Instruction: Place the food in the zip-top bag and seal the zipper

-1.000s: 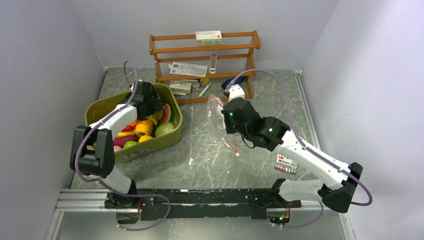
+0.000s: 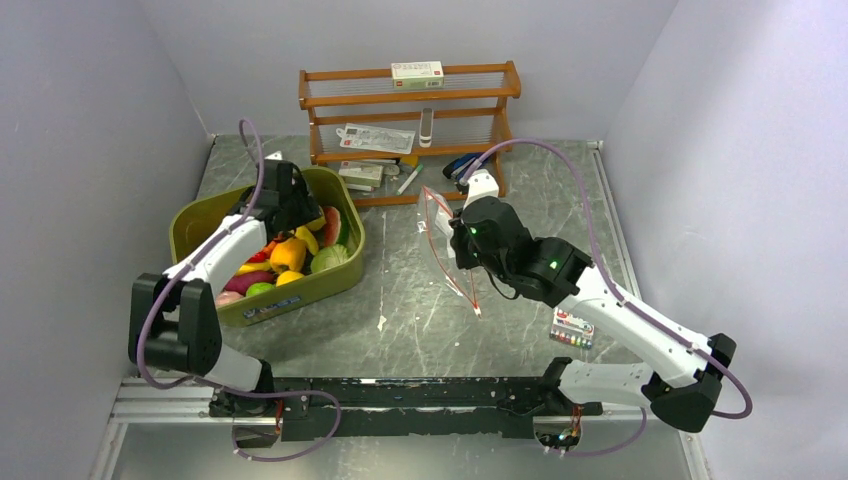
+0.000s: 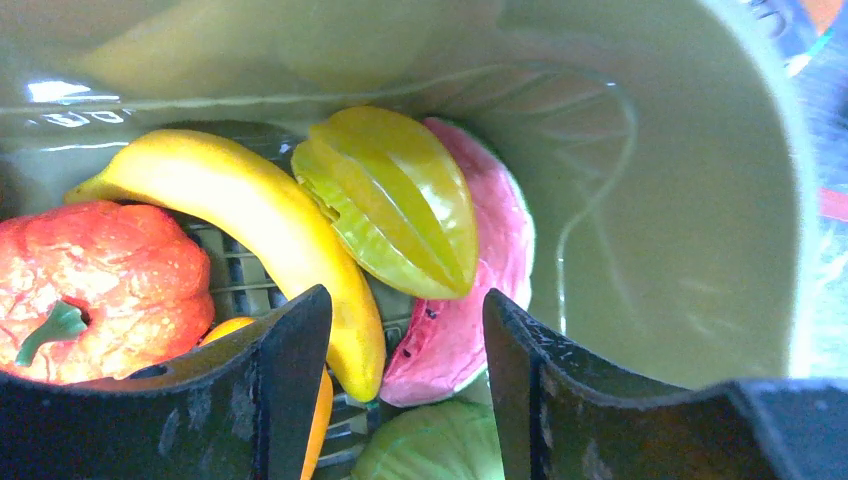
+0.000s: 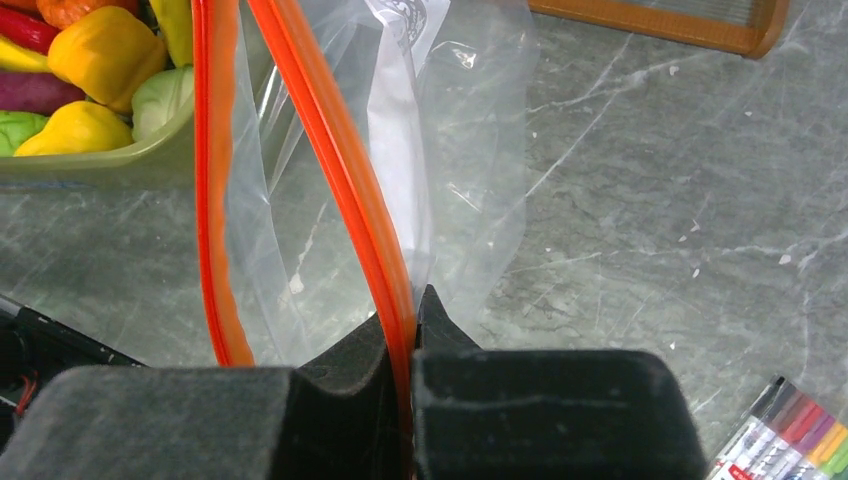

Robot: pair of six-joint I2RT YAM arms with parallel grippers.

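Observation:
My left gripper is inside the green bin (image 2: pixel 190 225), over a banana (image 3: pixel 230 210), yellow starfruit-like piece (image 3: pixel 390 200), watermelon slice (image 3: pixel 500 230), red pepper (image 3: pixel 100 290) and cabbage (image 3: pixel 430 450); nothing sits between its separated fingers. My right gripper is shut on the orange zipper edge of the clear bag (image 4: pixel 470 170), holding it upright, mouth parted, beside the bin.
A wooden rack (image 2: pixel 410 100) with boxes and tools stands at the back. A marker pack (image 2: pixel 572 328) lies at the front right. The table between bin and markers is mostly clear.
My left gripper closed its fingers at the starfruit-like piece in the green bin but didn't catch it. The right arm is nearly still.

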